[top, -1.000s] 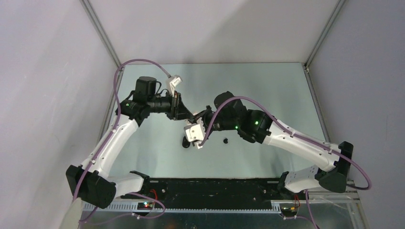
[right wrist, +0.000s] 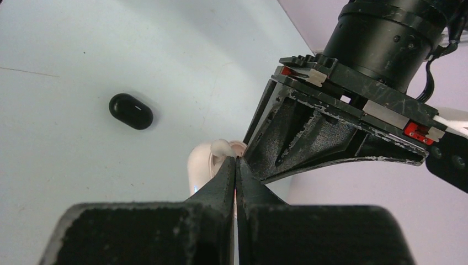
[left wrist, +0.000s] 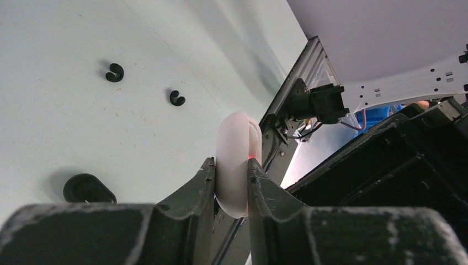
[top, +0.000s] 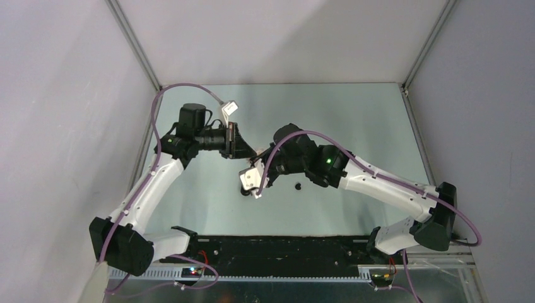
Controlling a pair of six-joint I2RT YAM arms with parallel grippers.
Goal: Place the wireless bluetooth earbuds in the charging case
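Note:
My left gripper is shut on the white charging case (left wrist: 231, 160), which stands out between its fingertips above the table. In the right wrist view the case (right wrist: 199, 168) has its opening showing, with a pale rounded earbud (right wrist: 222, 148) in it; how deep it sits cannot be told. My right gripper is shut, its fingertips together in front of the earbud and case. Nothing shows between them. From the top, the two grippers meet over the table and largely hide the case.
A black oval case (right wrist: 131, 111) lies on the table below. Two small black C-shaped pieces (left wrist: 115, 73) lie apart from it. The right arm's dark body (left wrist: 386, 171) fills the lower right of the left wrist view. Much of the pale table (top: 353, 113) is bare.
The right arm has shifted slightly leftward and a little down in the top view, its gripper staying close against the left one. The left arm has barely moved.

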